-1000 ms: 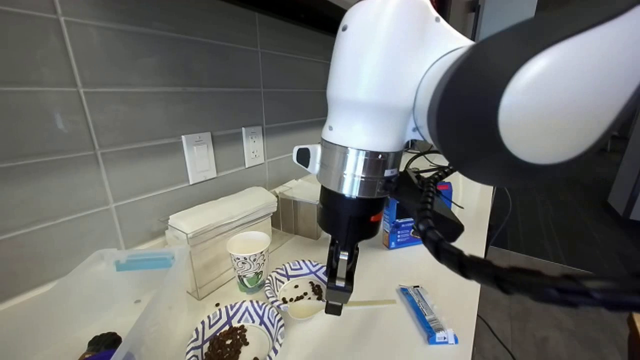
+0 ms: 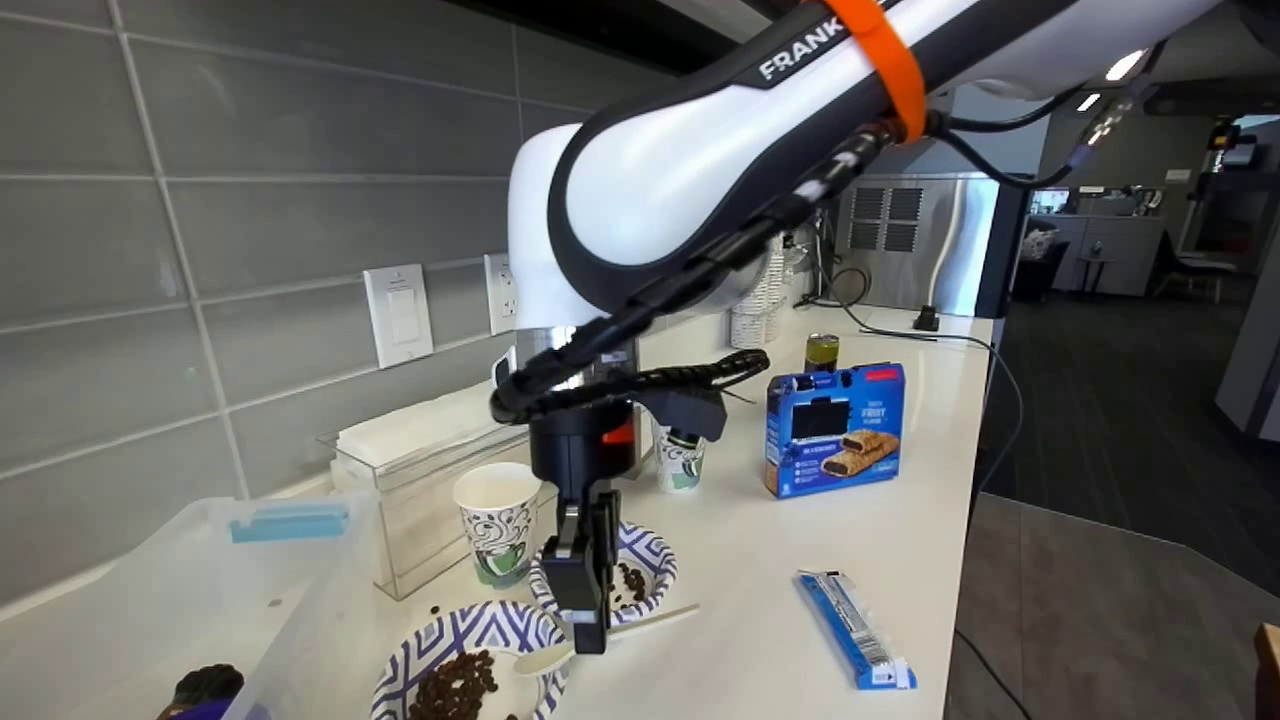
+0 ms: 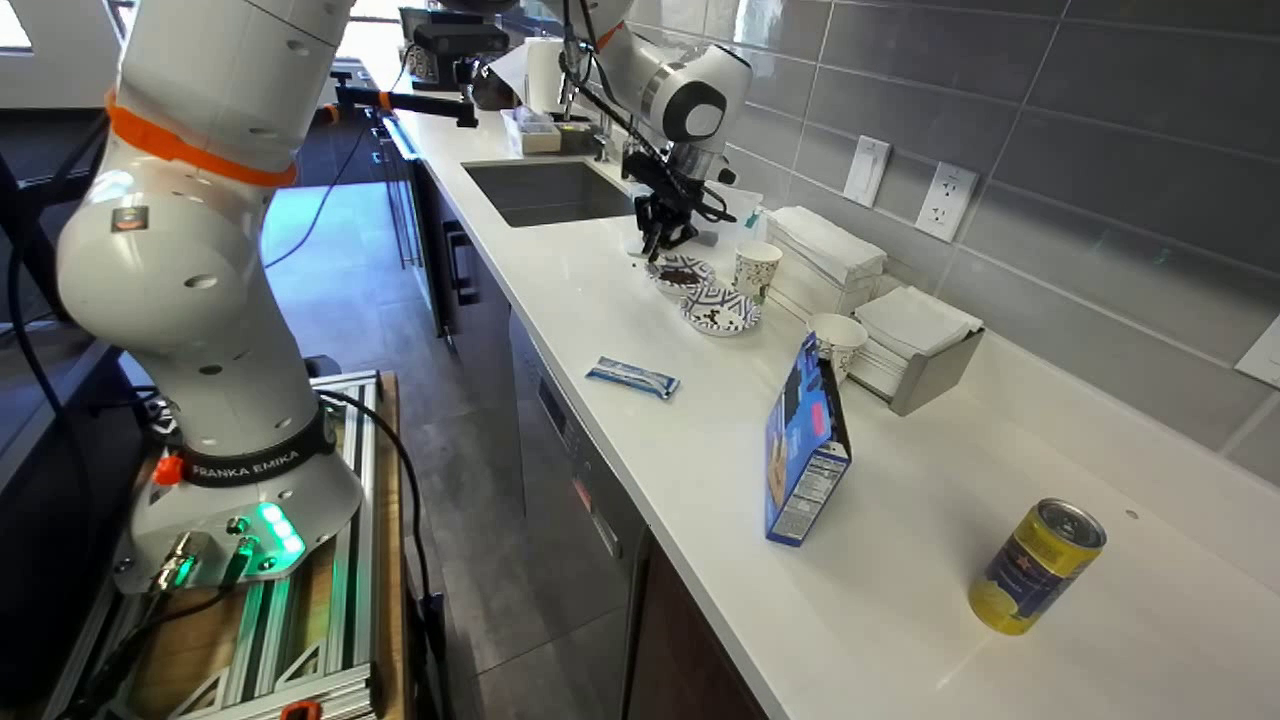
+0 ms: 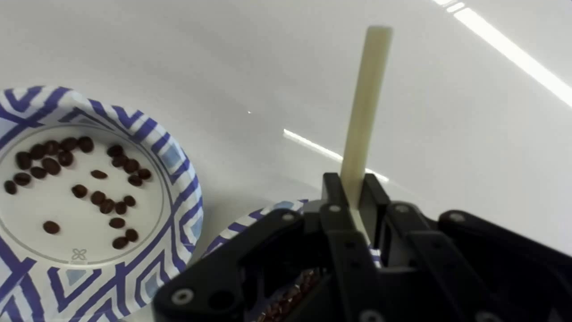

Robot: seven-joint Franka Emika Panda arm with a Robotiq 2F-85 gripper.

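My gripper is shut on the handle of a pale wooden spoon (image 4: 367, 102), which sticks out past the fingers. In exterior view 1 the spoon's bowl (image 2: 543, 659) hangs at the right side of the nearer patterned bowl (image 2: 396, 686), which holds a pile of coffee beans (image 2: 453, 688). Whether the spoon touches that bowl I cannot tell. The farther patterned bowl (image 4: 185, 214) has scattered beans (image 4: 107, 205) on its bottom. In the wrist view my gripper covers most of the nearer bowl, and the spoon's scoop is hidden.
A paper cup (image 2: 498, 528) stands behind the bowls, near a napkin holder (image 2: 414, 528). A clear plastic bin (image 2: 324, 600) is on the left. To the right lie a blue wrapped bar (image 2: 854, 630) and a blue box (image 2: 836, 432). The counter in front of the box holds the blue wrapped bar.
My gripper and the spoon have moved left, from the farther bowl toward the nearer one. The arm has turned, and the spoon's handle is now angled differently.
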